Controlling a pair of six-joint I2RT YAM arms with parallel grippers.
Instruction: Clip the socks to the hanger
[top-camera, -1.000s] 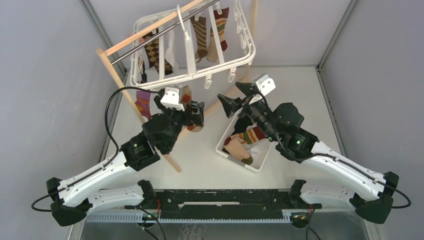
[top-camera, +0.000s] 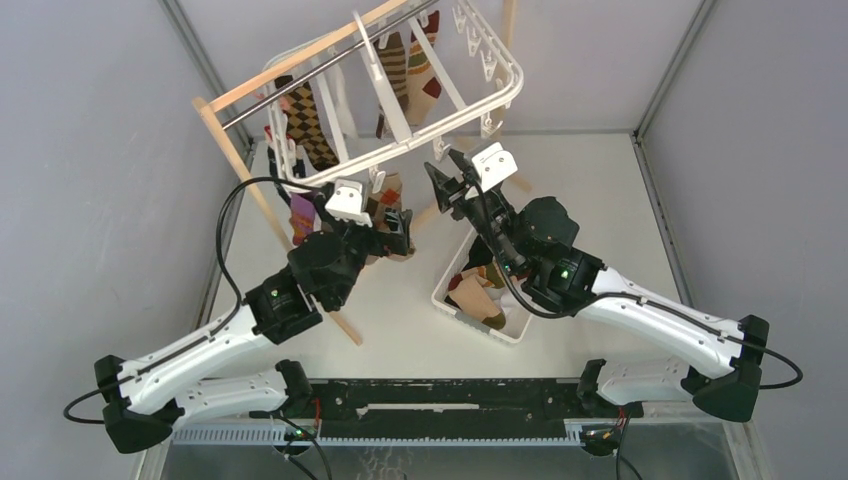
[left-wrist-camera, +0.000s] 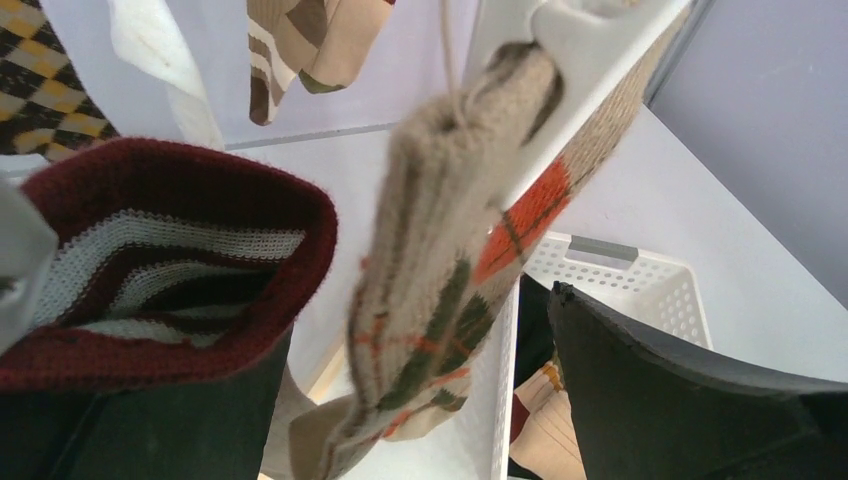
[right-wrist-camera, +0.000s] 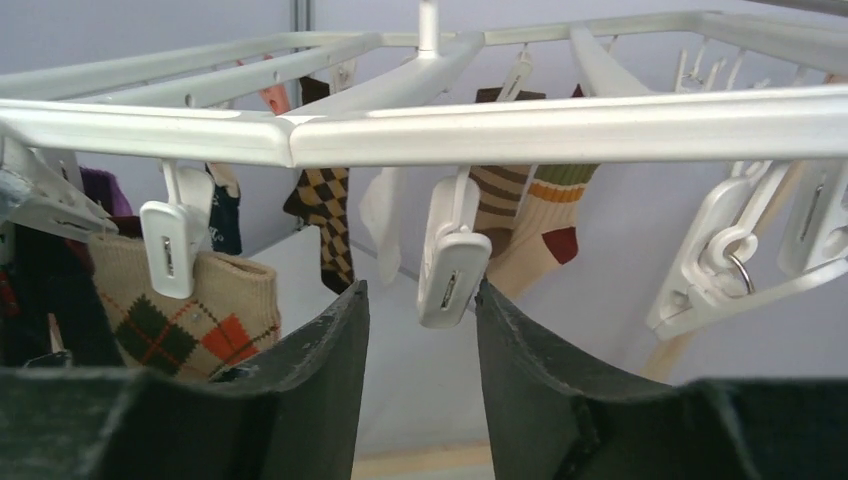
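Observation:
The white clip hanger (top-camera: 385, 150) hangs at the top with several socks clipped on. My left gripper (top-camera: 395, 225) is open at the hanger's near-left side, around a tan argyle sock (left-wrist-camera: 455, 320) hanging from a clip, a maroon-rimmed sock (left-wrist-camera: 180, 370) beside it. My right gripper (top-camera: 445, 175) is part open at the hanger's near right; in the right wrist view its fingertips flank an empty white clip (right-wrist-camera: 452, 285). In that view the tan sock (right-wrist-camera: 190, 310) hangs to the left of this clip.
A white basket (top-camera: 445, 290) of loose socks stands on the floor below my right arm. A wooden frame (top-camera: 225, 140) carries the hanger. Grey walls enclose both sides; the floor at right is otherwise clear.
My right gripper moved left and up to the hanger's front edge. The hanger has swung, its front edge now more slanted and further right than a second ago. My left gripper shifted slightly.

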